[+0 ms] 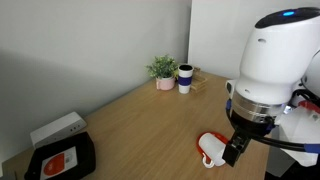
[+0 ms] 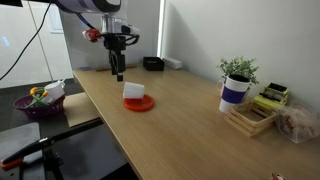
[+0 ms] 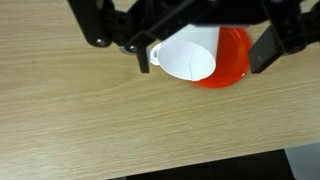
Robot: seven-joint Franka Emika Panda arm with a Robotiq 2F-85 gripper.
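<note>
A white mug (image 1: 213, 147) rests on a red plate (image 1: 203, 139) near the right part of the table. In exterior view 2 the mug (image 2: 133, 90) looks tilted on the plate (image 2: 146, 103). From the wrist, the mug (image 3: 190, 52) shows between my open fingers, with its handle toward the left finger (image 3: 141, 58) and the red plate (image 3: 237, 55) partly beneath it. My gripper holds nothing; whether its fingertips touch the mug cannot be told. In exterior view 2 the gripper (image 2: 118, 75) hangs above and behind the mug.
A potted plant (image 1: 162, 68) and a dark-banded white cup (image 1: 185, 78) stand at the table's far end, beside a wooden crate (image 2: 252, 118). A black case (image 1: 60, 158) and white box (image 1: 58, 128) lie at the other end. The middle is clear.
</note>
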